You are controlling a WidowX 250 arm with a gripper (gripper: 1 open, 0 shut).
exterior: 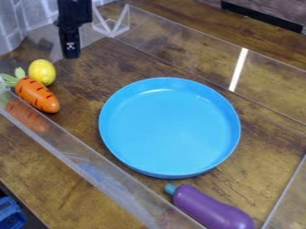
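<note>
My black gripper (71,46) hangs at the top left of the camera view, above and a little behind a yellow lemon (42,72). Its fingertips are small and dark, and I cannot tell how far apart they stand. An orange toy carrot (38,95) with a green top lies just in front of the lemon.
A large blue plate (170,125) fills the middle. A purple toy eggplant (212,207) lies at the bottom right. Clear plastic walls (99,170) border the wooden surface, which is bare at upper right. A blue object (9,215) sits at lower left.
</note>
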